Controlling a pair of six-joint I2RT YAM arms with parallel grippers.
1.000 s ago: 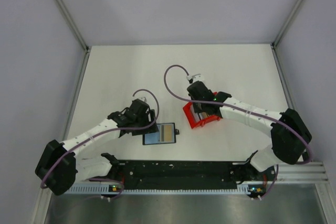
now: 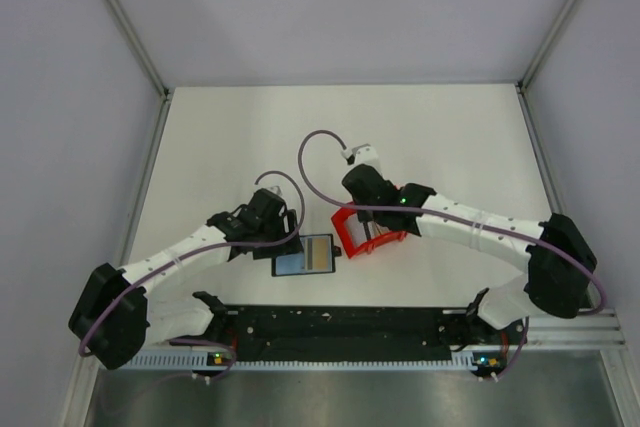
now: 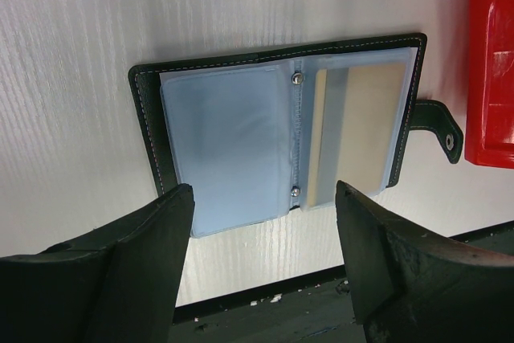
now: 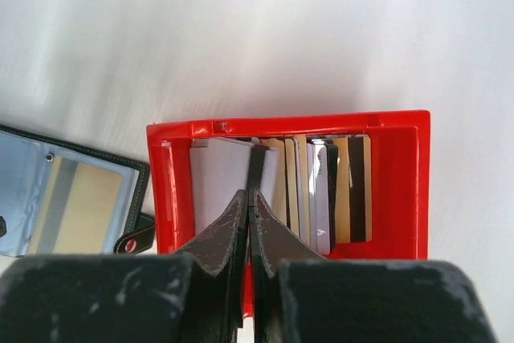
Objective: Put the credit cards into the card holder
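Note:
An open dark green card holder point(image 3: 229, 146) with clear sleeves lies on the table, its right side showing cream cards. My left gripper hangs open over it, nothing between its fingers. A red box point(image 4: 398, 182) of upright cards point(image 4: 357, 186) sits right of the holder. The leftmost cards point(image 4: 217, 178) are pale, with a dark stripe. My right gripper is shut over this box, above the pale cards, with nothing seen held between its fingers.
The white table point(image 2: 240, 127) is clear behind both arms and at the right. A dark strip point(image 2: 330, 337) runs along the front edge.
The red box has shifted left toward the card holder since a second ago. My right arm moved left. The left arm is nearly still.

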